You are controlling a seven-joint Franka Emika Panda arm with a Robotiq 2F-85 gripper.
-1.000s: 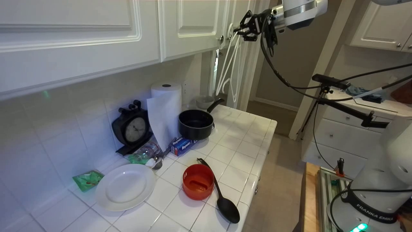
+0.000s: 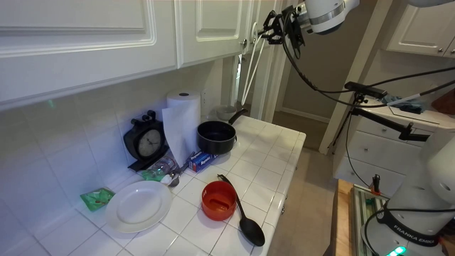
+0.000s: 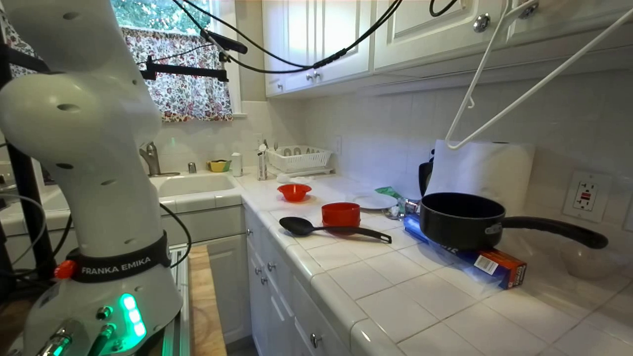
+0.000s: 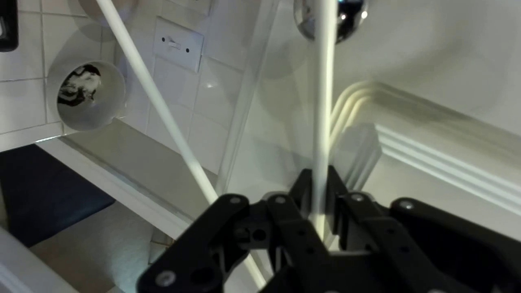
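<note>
High at the cabinet, my gripper (image 2: 263, 35) is shut on a white hanger (image 2: 248, 72) near its top. The wrist view shows the hanger's rod (image 4: 325, 97) running between the black fingers. Below the grip, its long sides hang down over the counter. A cabinet knob (image 2: 244, 42) is close by on the left; another knob (image 4: 349, 17) sits partly behind the rod in the wrist view. In the second exterior view the hanger (image 3: 534, 88) hangs in front of the cabinet's underside, its top close to a knob (image 3: 528, 9). Whether its hook touches that knob, I cannot tell.
On the counter stand a black pot (image 2: 216, 137), a paper towel roll (image 2: 184, 123), a red bowl (image 2: 218, 201), a black spoon (image 2: 251, 230) and a white plate (image 2: 138, 207). Bare tiles (image 2: 260, 166) lie along the counter's right side.
A second hanger that hung below my gripper has gone, now leaving one in exterior view 1. My gripper has shifted slightly and remains on it. Things on the counter have not moved.
</note>
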